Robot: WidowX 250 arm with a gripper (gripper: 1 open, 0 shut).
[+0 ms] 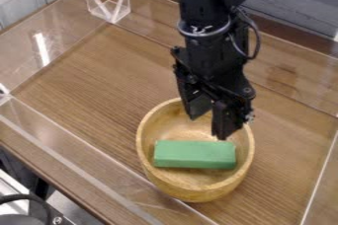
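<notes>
The black gripper (211, 112) hangs over the back part of a round tan bowl (161, 176), above a green rectangular block (193, 154) that lies in the bowl's front half. The block shows whole, apart from the gripper, with nothing seen held. The fingers are dark and hard to make out against the arm, though this view shows no object between them.
The bowl stands on a wooden table (73, 81) with much free room to the left and right. A clear wire-like or plastic object (109, 2) is at the back left. Dark cables lie at the lower left corner.
</notes>
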